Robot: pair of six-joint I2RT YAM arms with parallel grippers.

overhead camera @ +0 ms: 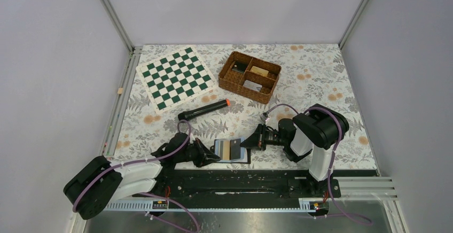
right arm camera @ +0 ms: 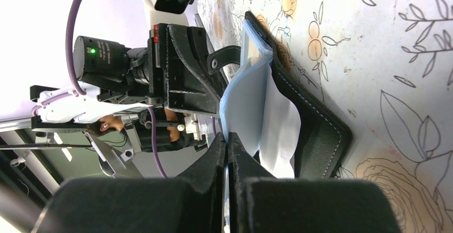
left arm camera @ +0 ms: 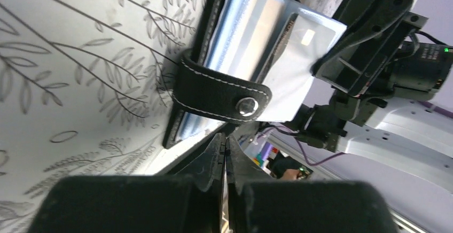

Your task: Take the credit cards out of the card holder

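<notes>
The black card holder (overhead camera: pixel 249 158) lies open at the table's front edge, its blue-edged clear sleeves (left arm camera: pixel 251 24) fanned out. A tan strip (overhead camera: pixel 226 149) and a dark card (overhead camera: pixel 235 148) show among them from above. In the left wrist view, the black strap (left arm camera: pixel 213 91) with its metal snap crosses the sleeves. My right gripper is shut on the raised edge of a clear sleeve (right arm camera: pixel 243 105) at the holder's right side. By the holder's front left corner, my left gripper is shut, with nothing showing between its fingers.
A wicker basket (overhead camera: pixel 239 88) with several compartments stands farther back, holding a black item (overhead camera: pixel 239 67), a tan one (overhead camera: pixel 259 71) and a pale one (overhead camera: pixel 252 85). Behind the left arm lie a black flashlight (overhead camera: pixel 203 110) and a green checkered board (overhead camera: pixel 176 78). Free tabletop extends right of the basket.
</notes>
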